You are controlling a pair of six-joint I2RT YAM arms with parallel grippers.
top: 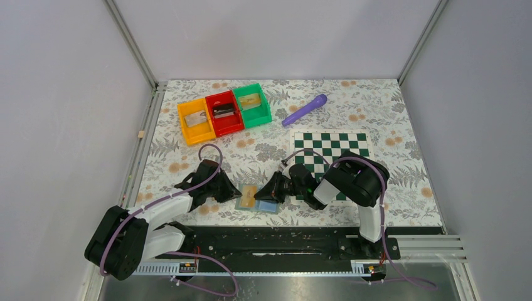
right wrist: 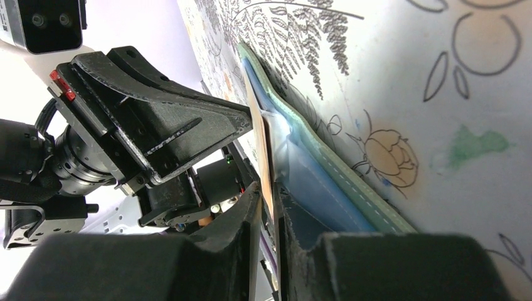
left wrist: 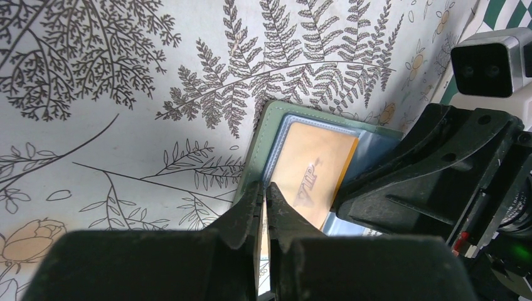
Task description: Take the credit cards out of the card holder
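Note:
A green-edged card holder with blue pockets (top: 271,207) lies at the front of the table; a gold card (left wrist: 307,169) is in it. The shut left gripper has its fingertips at the holder's left border, with nothing clearly showing between them. From the other side, my right gripper (top: 256,198) reaches over the holder, its tips at the card's right edge. In the right wrist view its fingers (right wrist: 250,216) stand slightly apart, open, the thin edge of the gold card (right wrist: 260,135) running down toward the gap.
Orange (top: 202,135), red (top: 231,126) and green (top: 258,119) bins stand at the back left, each with a card inside. A purple microphone (top: 305,110) lies at the back. A green-and-white checkered board (top: 335,141) sits under the right arm.

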